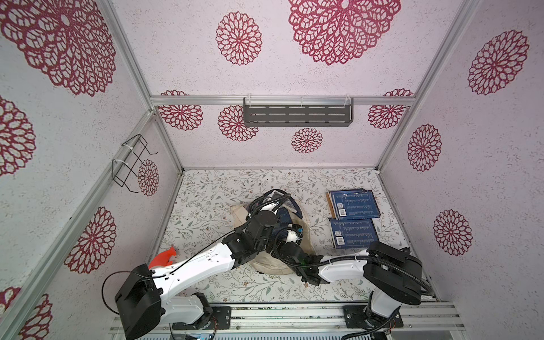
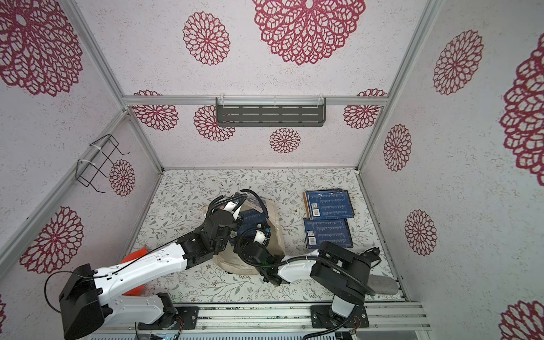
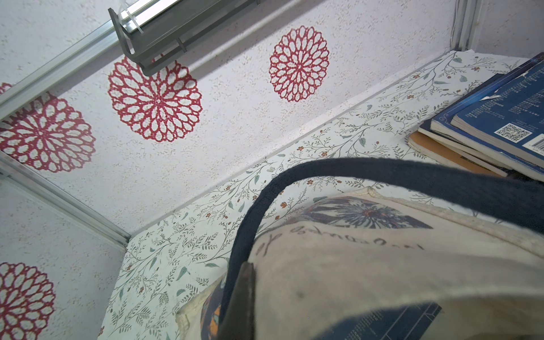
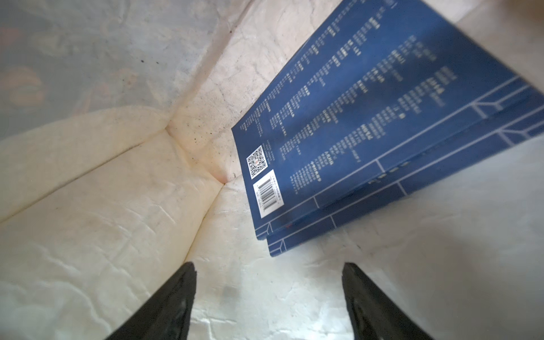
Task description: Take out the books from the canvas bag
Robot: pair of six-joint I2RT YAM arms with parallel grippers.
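The beige canvas bag (image 1: 274, 265) with dark blue straps (image 3: 362, 168) stands mid-table, partly hidden by both arms. Inside it, two blue books (image 4: 345, 119) lie overlapped against the lining in the right wrist view. My right gripper is in the bag, fingers apart and empty, with the books beyond its tips. At the bag's rim my left gripper is shut; its dark finger touches strap and canvas, but whether cloth is pinched is hidden. More blue books lie right of the bag: a stack (image 1: 354, 204) and one in front (image 1: 354, 233).
An orange object (image 1: 162, 257) lies at the left, partly behind my left arm. A grey shelf (image 1: 298, 115) hangs on the back wall, and a wire rack (image 1: 129, 162) on the left wall. Free table shows behind and left of the bag.
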